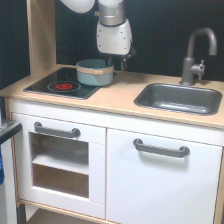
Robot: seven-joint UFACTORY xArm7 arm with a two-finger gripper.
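A blue-grey pot [95, 76] stands upright at the right side of the black cooktop [62, 88]. The white hand of my arm comes down from above, behind the pot's right side. Its gripper [119, 63] has dark fingers that are small and hard to make out near the right end of the pot's rim. Whether they touch the pot or its handle, I cannot tell. The gap between the fingers does not show clearly.
Right of the cooktop lies bare wooden counter [122, 92], then a grey sink [180, 98] with a tall faucet [197, 55]. Below are an open-looking oven compartment [62, 165] and a white cabinet door [160, 180], both with grey handles. A wooden post rises at the left.
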